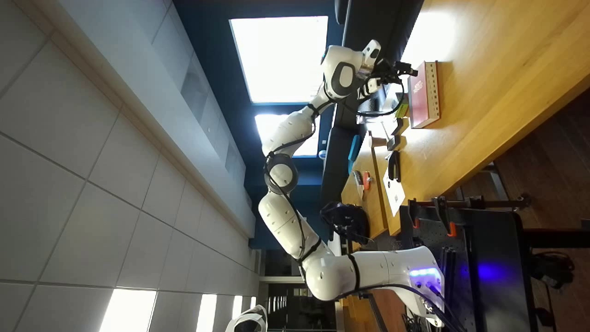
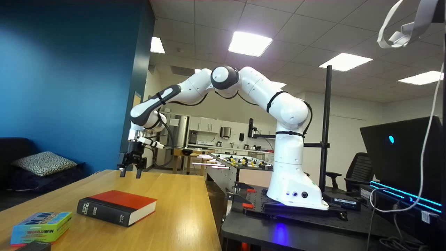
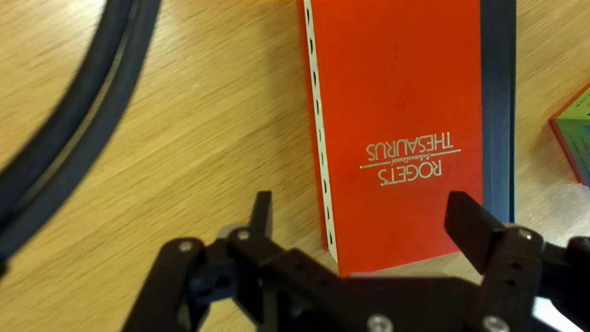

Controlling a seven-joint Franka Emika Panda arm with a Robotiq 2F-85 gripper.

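Observation:
A thick red book with a black spine and "Roget's Thesaurus" in gold letters lies flat on the wooden table. My gripper is open above the table, and nothing is held. In the wrist view its fingers appear to either side of the book's near end, the left one over bare wood. Exterior view 2 shows the gripper pointing down beyond the book, apart from it. Sideways exterior view 1 has the gripper close above one end of the book.
A small colourful box stands on the book's spine side. Nearer the robot base are a black case and a white sheet. Bare table lies along the book's page-edge side. A thick black cable crosses the wrist view.

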